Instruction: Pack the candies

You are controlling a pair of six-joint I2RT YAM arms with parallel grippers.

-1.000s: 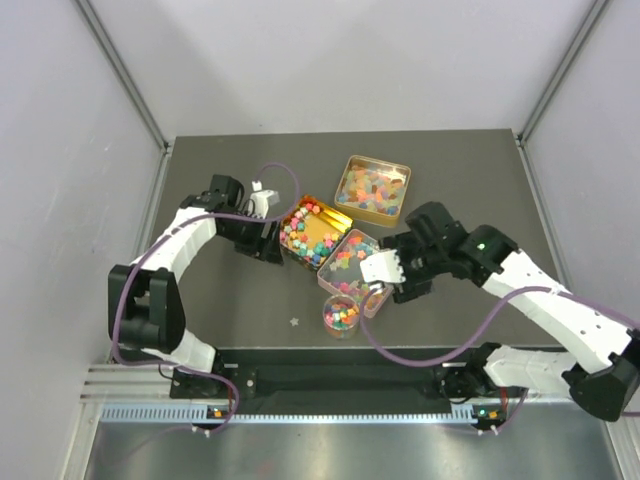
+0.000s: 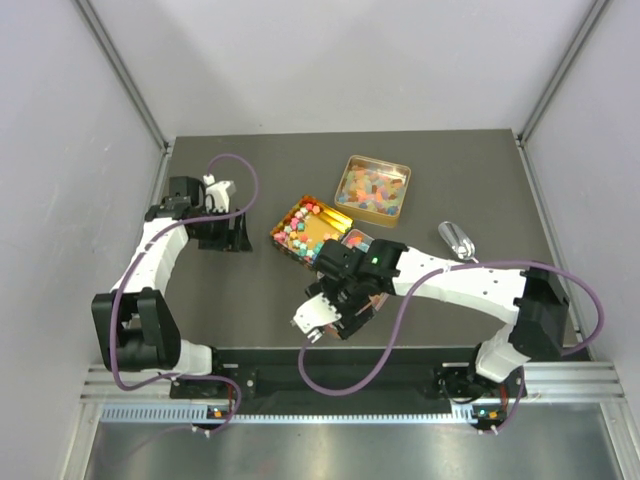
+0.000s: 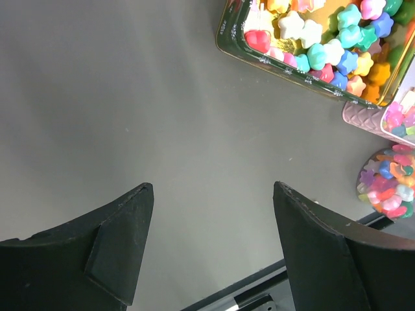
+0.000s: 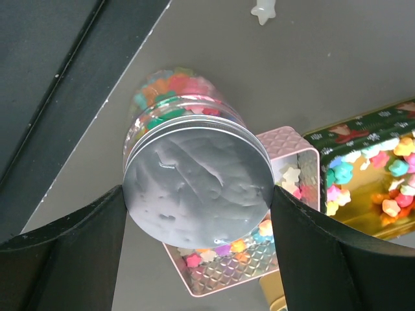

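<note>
In the right wrist view a clear jar of colored candies [image 4: 181, 91] has a round, shiny grey top, with my right gripper shut on it, one finger at each side. From above, the right hand hides most of the jar; its side [image 3: 388, 184] shows at the left wrist view's right edge. My left gripper is open and empty over bare table, left of the decorated tin [image 3: 305, 74] of star candies. Beside the jar stands a pink basket [image 4: 285, 139] with candies, partly covered by the jar and hand.
A gold tin [image 2: 372, 212] of candies stands at the back. A metal scoop [image 2: 457, 241] lies at the right. One pale star candy [image 4: 264, 10] lies loose on the table. Bare table [image 2: 225, 300] extends at the left.
My right gripper has moved left from beside the pink basket, bringing the grey lid it holds to the jar. The left arm has drawn back left, away from the decorated tin.
</note>
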